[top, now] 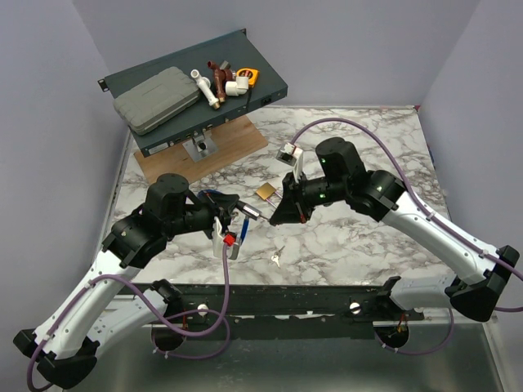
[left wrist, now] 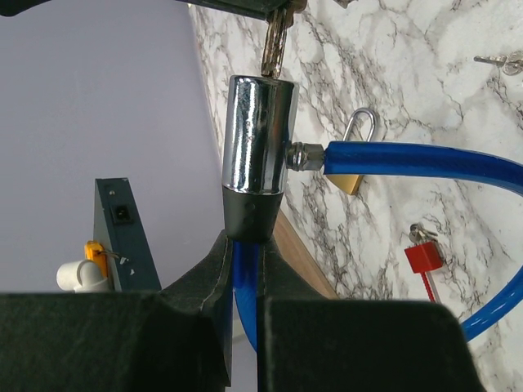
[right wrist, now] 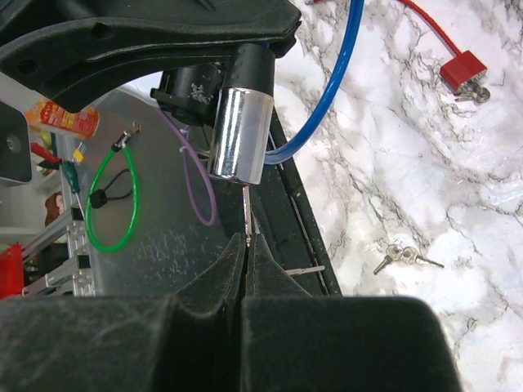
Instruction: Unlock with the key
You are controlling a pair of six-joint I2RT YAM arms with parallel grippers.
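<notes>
My left gripper is shut on the blue cable lock, gripping it at the dark sleeve below its chrome barrel (left wrist: pixel 260 135). The blue cable (left wrist: pixel 409 158) loops out from the barrel's side. In the right wrist view a thin key (right wrist: pixel 248 211) stands between the fingertips of my right gripper, which is shut on it. The key points at the end face of the chrome barrel (right wrist: pixel 241 135). Its tip meets that face, but whether it sits in the keyhole, and how deep, I cannot tell. Both grippers (top: pixel 276 219) face each other above the marble table.
On the marble lie a brass padlock (top: pixel 266 191), a red padlock (left wrist: pixel 423 257) with keys, and loose keys (right wrist: pixel 402 255). A dark shelf (top: pixel 261 72) with a grey case (top: pixel 157 100) and pipe fittings stands at the back left. The table's right side is clear.
</notes>
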